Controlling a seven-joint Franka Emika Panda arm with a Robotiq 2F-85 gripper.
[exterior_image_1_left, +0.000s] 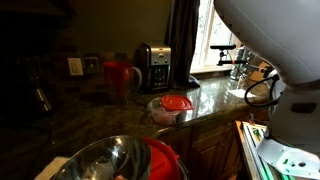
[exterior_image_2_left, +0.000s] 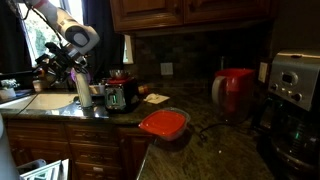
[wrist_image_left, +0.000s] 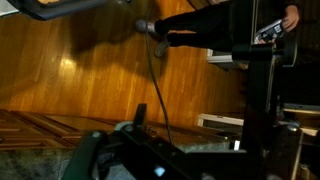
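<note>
At the far left of exterior view 2, in front of the window, is the white arm (exterior_image_2_left: 80, 40) with a dark gripper (exterior_image_2_left: 45, 70) at its end. The gripper is well away from the counter items. In the wrist view, dark gripper parts fill the bottom, but the gap between the fingers is not clear. A clear bowl (exterior_image_1_left: 163, 115) and a red lid (exterior_image_1_left: 176, 103) lie on the dark counter; exterior view 2 shows the red lid (exterior_image_2_left: 163, 122) over the bowl. A red pitcher (exterior_image_2_left: 232, 92) stands farther back.
A steel bowl (exterior_image_1_left: 98, 160) and a red bowl (exterior_image_1_left: 162, 160) are near the camera. A coffee maker (exterior_image_1_left: 156, 66) stands by the wall. Below the wrist camera are wooden floor (wrist_image_left: 110, 75), a cable and a person's leg (wrist_image_left: 190, 30). Some counter is clear.
</note>
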